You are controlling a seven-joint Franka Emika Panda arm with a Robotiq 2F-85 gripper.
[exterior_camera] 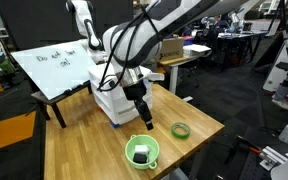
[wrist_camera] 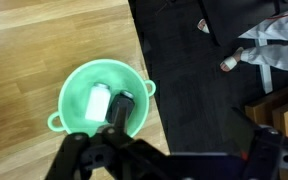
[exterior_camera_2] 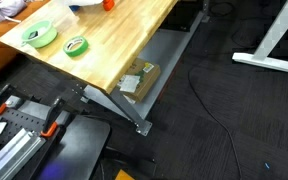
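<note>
A light green bowl with two handles (exterior_camera: 129,153) stands near the table's front edge; in the wrist view the bowl (wrist_camera: 72,88) lies left of centre. Inside it are a white block (wrist_camera: 98,102) and a black object (wrist_camera: 123,104) side by side. A green tape roll (exterior_camera: 181,130) rests flat to the right of the bowl. My gripper (exterior_camera: 147,121) hangs above the table, behind the bowl and apart from it. Its dark fingers (wrist_camera: 81,143) are spread wide at the bottom of the wrist view, with nothing held between them.
A white drawer unit (exterior_camera: 122,97) stands behind the gripper, partly covered by the arm. A tilted whiteboard (exterior_camera: 59,70) is at the back left. Bare wood lies left of the bowl. The table's edge (exterior_camera_2: 96,84) drops to a dark floor; a cardboard box (exterior_camera_2: 140,79) sits below.
</note>
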